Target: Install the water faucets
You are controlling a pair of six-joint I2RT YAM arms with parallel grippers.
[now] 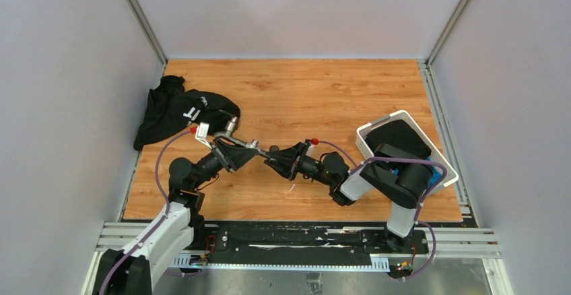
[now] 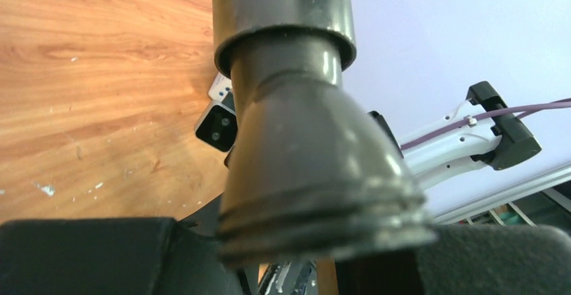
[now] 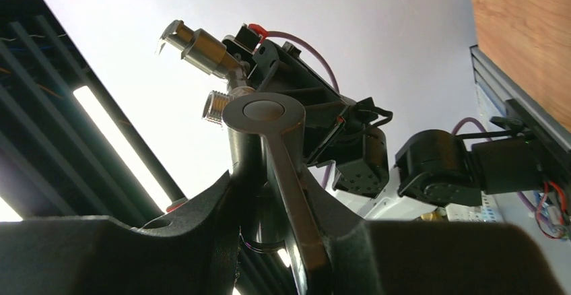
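Note:
A metal faucet assembly (image 1: pixel 231 128) spans the two grippers above the middle-left of the table. My left gripper (image 1: pixel 248 155) is shut on it; in the left wrist view its threaded, flared body (image 2: pixel 310 140) fills the middle. My right gripper (image 1: pixel 273 157) is at the other end, around a cylindrical fitting with a flat handle (image 3: pixel 262 112) seen large in the right wrist view. Whether those right fingers grip it firmly or stand slightly apart I cannot tell. An angled spout piece (image 3: pixel 205 51) rises behind.
A black cloth (image 1: pixel 161 113) lies at the back left. A white basket (image 1: pixel 367 128) with dark padding stands on the right, partly under the right arm. The back middle of the table (image 1: pixel 296 86) is clear.

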